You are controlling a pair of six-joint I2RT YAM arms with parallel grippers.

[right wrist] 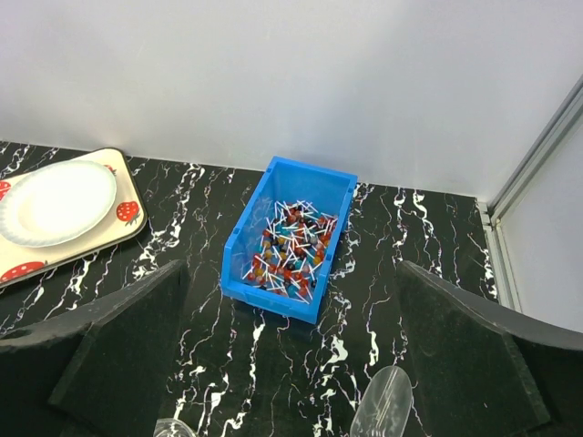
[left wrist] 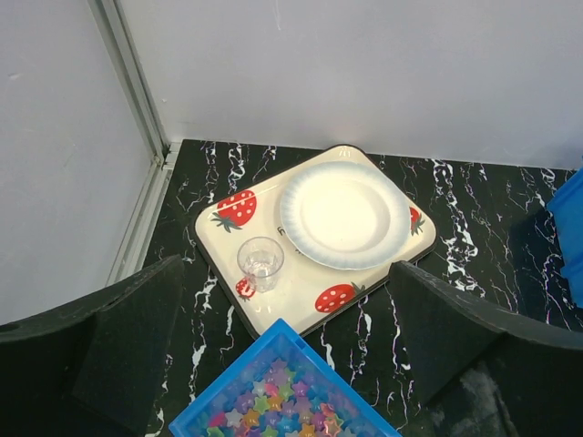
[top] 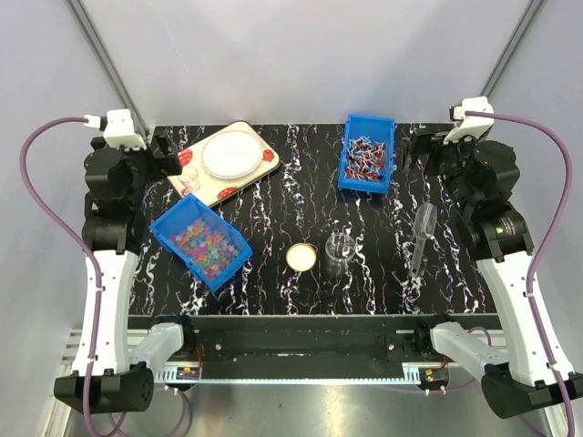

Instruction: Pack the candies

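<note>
Colourful star-shaped candies fill part of a blue bin at the left of the table. Another blue bin at the back right holds small lollipops. Near the middle front stand a clear jar and, beside it, a round pale lid. A clear scoop lies on the right, its handle towards the front. My left gripper is open over the left side, nothing between its fingers. On the right, my right gripper also stands open and empty above the table.
A strawberry-patterned tray at the back left carries a white plate and a small clear cup. The black marbled table is bare between the tray and the lollipop bin. Walls bound the back and sides.
</note>
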